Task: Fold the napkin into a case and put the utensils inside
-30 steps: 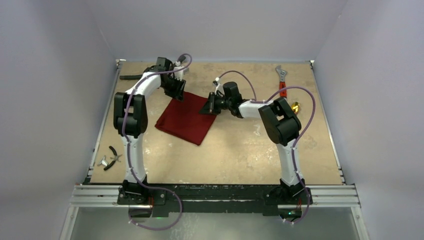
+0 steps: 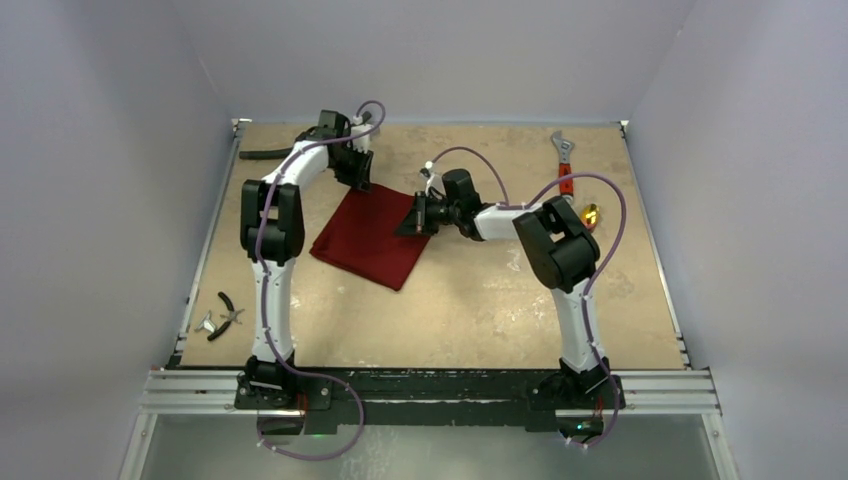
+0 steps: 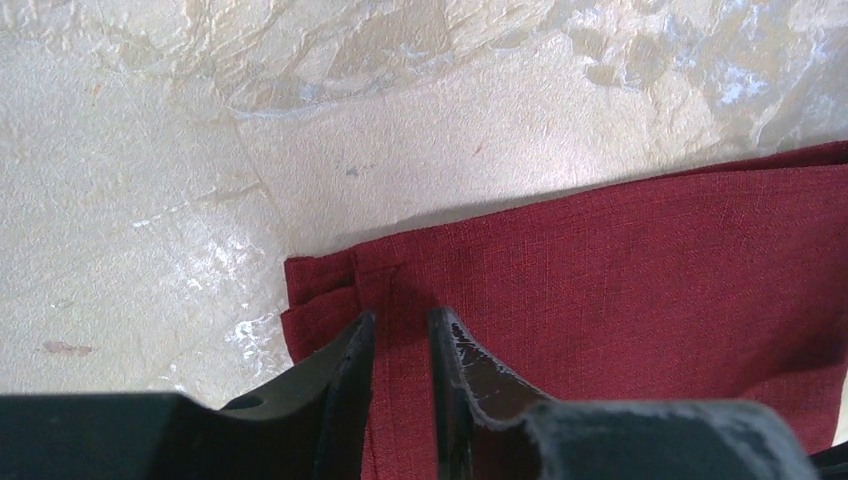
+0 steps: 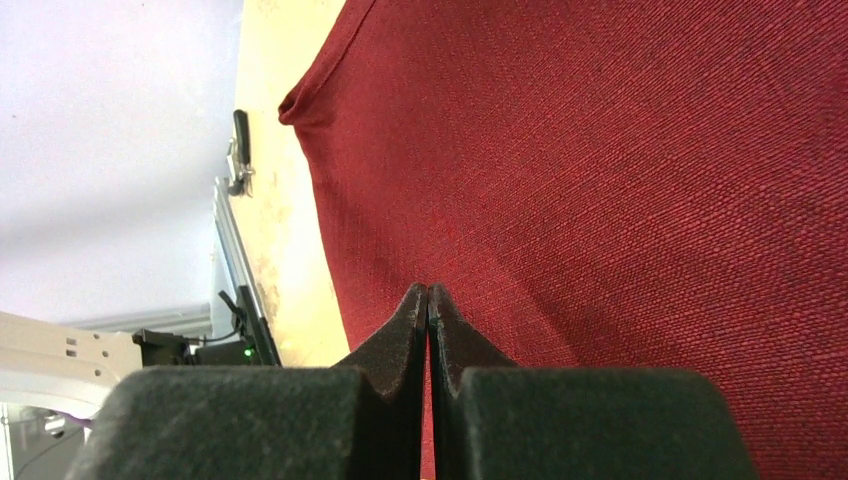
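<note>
The red napkin (image 2: 365,240) lies flat in the middle-left of the table, with a folded, layered edge (image 3: 320,320) at one corner in the left wrist view. My left gripper (image 2: 362,180) hangs over its back corner, fingertips (image 3: 445,330) slightly apart, with no cloth visibly held. My right gripper (image 2: 415,225) is shut over the napkin's right part; in the right wrist view its fingertips (image 4: 410,310) meet, nothing showing between them.
A red-handled wrench (image 2: 565,170) and a gold shiny object (image 2: 591,215) lie at the right. Pliers (image 2: 225,318) lie at the front left, a dark bar (image 2: 260,154) at the back left. The front middle is clear.
My left gripper has shifted slightly right and toward the back over the napkin's corner. My right gripper has moved slightly toward the front. The napkin looks unchanged.
</note>
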